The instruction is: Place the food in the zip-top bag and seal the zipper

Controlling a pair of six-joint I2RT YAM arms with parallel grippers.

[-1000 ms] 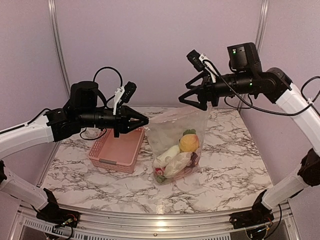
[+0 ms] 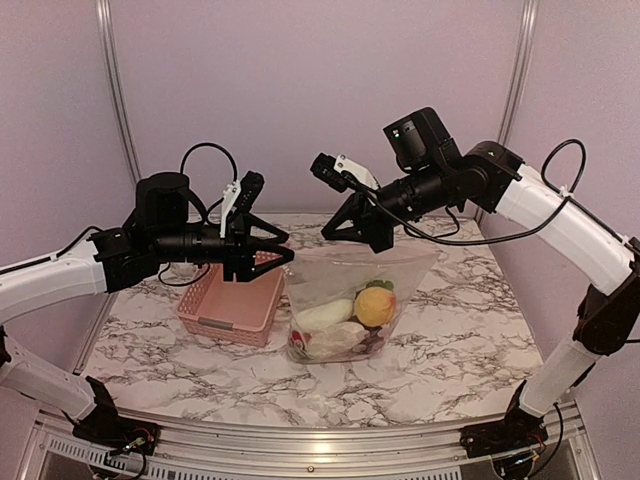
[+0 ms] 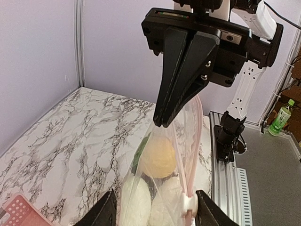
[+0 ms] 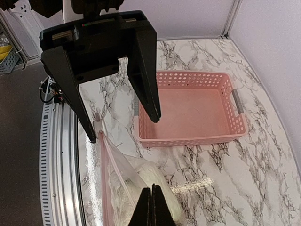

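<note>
The clear zip bag point(image 2: 340, 310) with a yellow round item point(image 2: 375, 305), a pale long vegetable, greens and other food inside stands on the marble table. My left gripper point(image 2: 272, 247) is at its upper left corner, fingers part open, with the white zipper slider point(image 3: 189, 203) between or beside them in the left wrist view. My right gripper point(image 2: 348, 226) is above the bag's top, shut; in the right wrist view its tips meet over the bag's rim, and whether they touch the plastic I cannot tell.
A pink basket point(image 2: 230, 310) sits left of the bag. The marble table point(image 2: 450, 330) is clear to the right and in front.
My left gripper has opened and shifted slightly left and down. The right gripper has come left and lower over the bag and has shut. The bag's top has sagged and spread rightward.
</note>
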